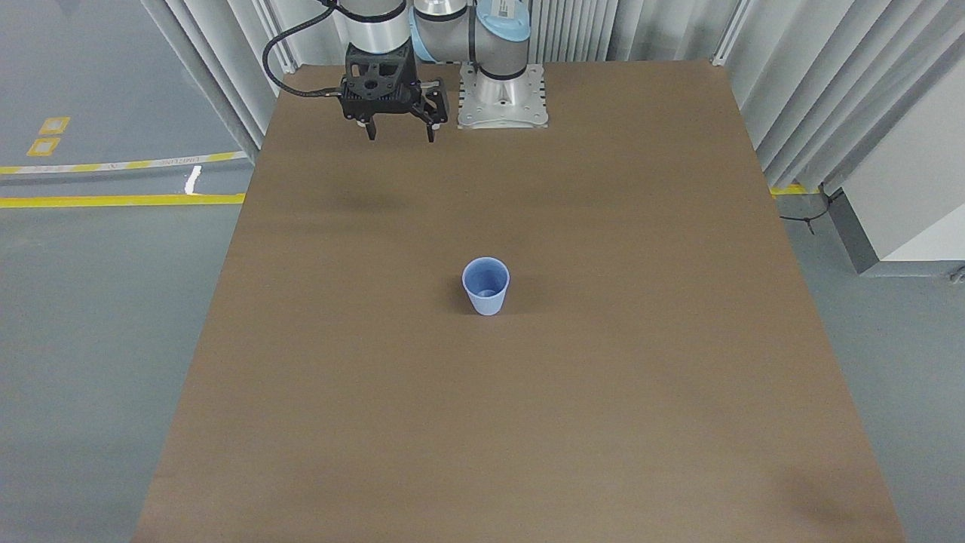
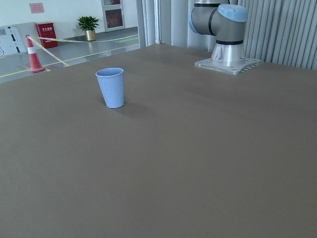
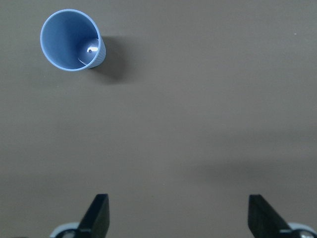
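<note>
A light blue plastic cup (image 1: 485, 296) stands upright near the middle of the table (image 1: 633, 362); it also shows in the left view (image 2: 111, 89) and at the top left of the wrist view (image 3: 73, 37). My gripper (image 1: 402, 130) is high at the back of the table in the front view, behind the cup and left of it, apart from it. In the wrist view the gripper has its fingers wide apart, with nothing between them. The left view does not show the gripper.
The robot's base (image 1: 502, 104) is fixed at the back of the table. The rest of the tabletop is clear. Pale curtains line the back, and a white block (image 1: 914, 172) stands off the table at the right.
</note>
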